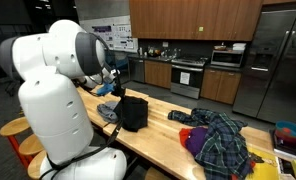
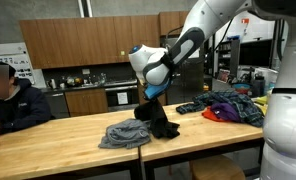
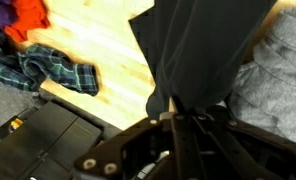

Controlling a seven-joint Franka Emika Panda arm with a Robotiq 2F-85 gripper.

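Observation:
A black cloth (image 1: 134,112) is at the table's left part, raised in folds beneath my gripper (image 1: 115,93). In exterior view 2 the cloth (image 2: 162,122) rises to a peak under the gripper (image 2: 151,96) and its lower part spreads on the tabletop. The wrist view has the black cloth (image 3: 201,45) gathering toward the fingertips of my gripper, which is shut on it. A grey cloth (image 2: 128,134) lies crumpled right beside it.
A plaid cloth (image 1: 221,145) and a red cloth (image 1: 197,138) are heaped on the table's right side. The wooden table (image 1: 166,130) between the heaps is bare. A person (image 2: 26,98) sits at the far left in exterior view 2.

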